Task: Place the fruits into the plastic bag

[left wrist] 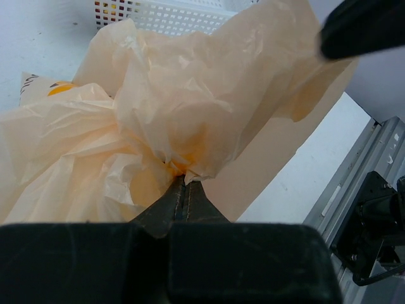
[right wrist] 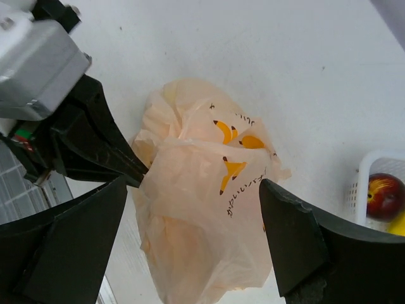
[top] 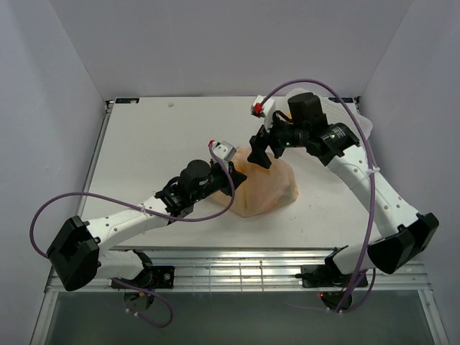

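The crumpled, translucent orange plastic bag (top: 266,194) lies on the white table, showing printed yellow shapes in the right wrist view (right wrist: 202,209). My left gripper is shut at the bag's near side, its tips against the film; thin plastic may be pinched between them. My right gripper (top: 264,149) hangs open over the bag, nothing between its fingers. A red apple (right wrist: 385,193) and a yellow fruit (right wrist: 395,225) sit in a white perforated basket (right wrist: 364,177).
The basket (top: 345,115) stands at the back right, partly hidden by my right arm in the top view. The table's left part is clear, and grey walls surround it.
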